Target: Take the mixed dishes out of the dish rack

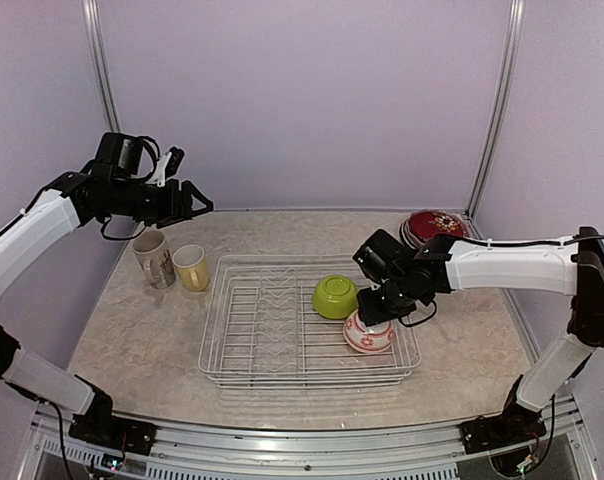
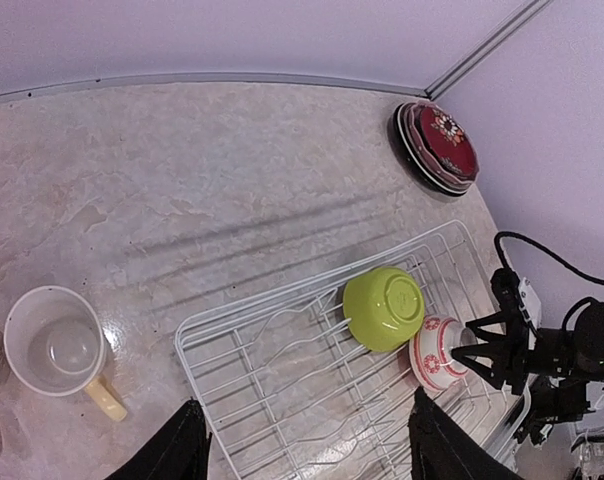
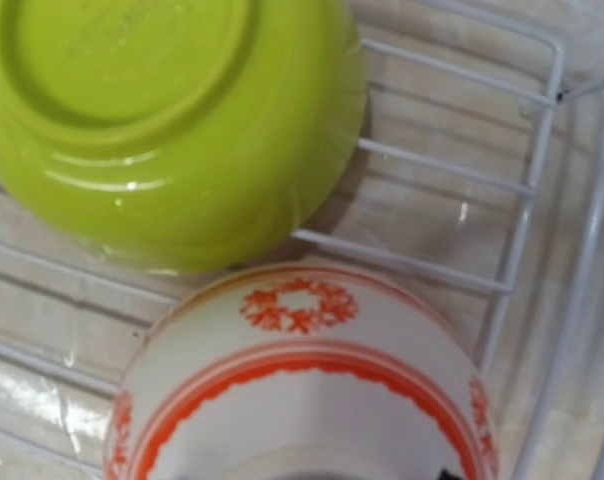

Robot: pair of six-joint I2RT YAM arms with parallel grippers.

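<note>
The wire dish rack point(image 1: 220, 330) holds two upside-down bowls. A green bowl point(image 1: 334, 297) lies behind and a little left of a white bowl with red patterns point(image 1: 369, 336); they sit close together in the right wrist view. My right gripper point(image 1: 366, 306) is down at the white bowl. The left wrist view shows its fingers point(image 2: 484, 321) parted at the bowl's foot; whether they press on it, I cannot tell. In the right wrist view they are almost wholly out of frame. High at the back left, my left gripper point(image 1: 194, 184) is open and empty.
A grey-brown mug point(image 1: 153, 258) and a cream mug point(image 1: 191, 267) stand on the counter left of the rack. Red and dark plates point(image 1: 434, 224) are stacked at the back right, behind the right arm. Counter room is free in front of the mugs and behind the rack.
</note>
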